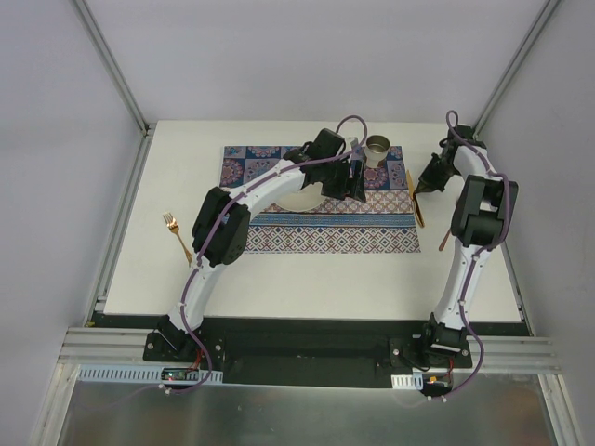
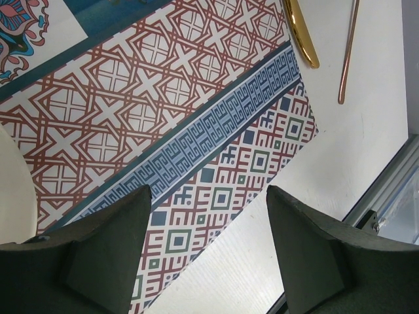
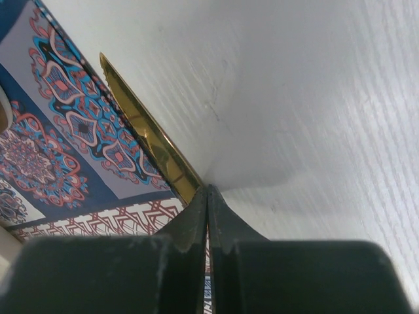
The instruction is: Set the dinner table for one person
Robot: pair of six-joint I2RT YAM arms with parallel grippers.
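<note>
A gold knife [image 1: 420, 214] [image 2: 301, 36] [image 3: 150, 134] lies along the right edge of the patterned placemat [image 1: 325, 240]. My right gripper [image 1: 418, 189] is shut at the knife's outer side, its tips low at the table beside it, nothing seen held. My left gripper [image 1: 353, 190] is open above the placemat, empty. The white plate [image 1: 297, 200] lies under the left arm, partly hidden. A metal cup [image 1: 376, 149] stands at the placemat's back right. A gold fork [image 1: 177, 237] lies left of the placemat.
A thin copper-coloured utensil [image 2: 347, 59] lies on the white table [image 1: 279, 288] right of the knife, partly hidden by the right arm in the top view. The table's front is clear.
</note>
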